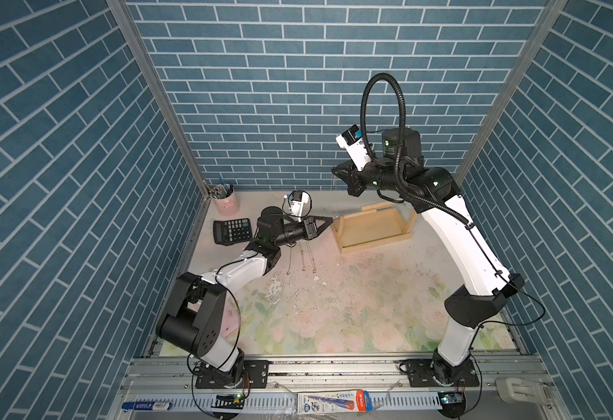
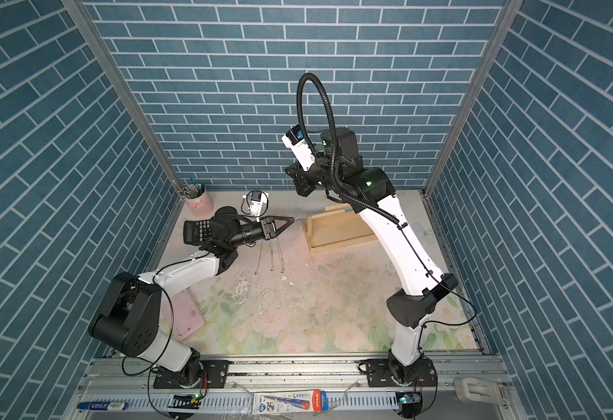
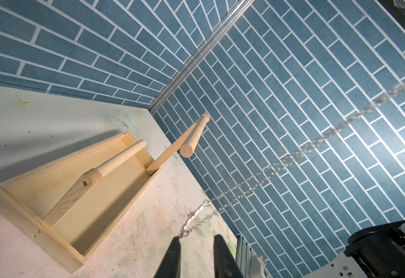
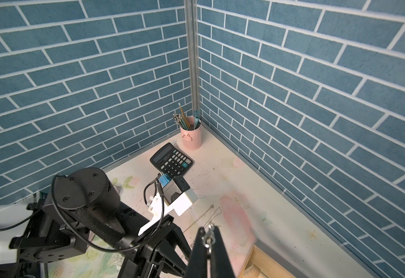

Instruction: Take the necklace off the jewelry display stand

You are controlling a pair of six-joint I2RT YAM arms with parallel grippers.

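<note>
A silver chain necklace point(image 3: 299, 152) slants taut across the left wrist view, from the upper right down to a clasp part at its lower end. That end is beside the tip of one finger point(image 3: 173, 250) of my left gripper; the two fingers stand apart with a gap between. In the right wrist view, my right gripper is shut with a bit of chain point(image 4: 208, 237) at its fingertips. High over the table, the right gripper hangs above the left one. The wooden display stand point(image 3: 38, 229), a shallow tray with peg-topped posts, lies beyond the left fingertips.
Several thin necklaces point(image 2: 282, 257) lie on the table below the left arm. A calculator point(image 4: 171, 159) and a pink pencil cup point(image 4: 191, 138) stand at the back left. The table's front middle point(image 1: 348, 301) is mostly clear.
</note>
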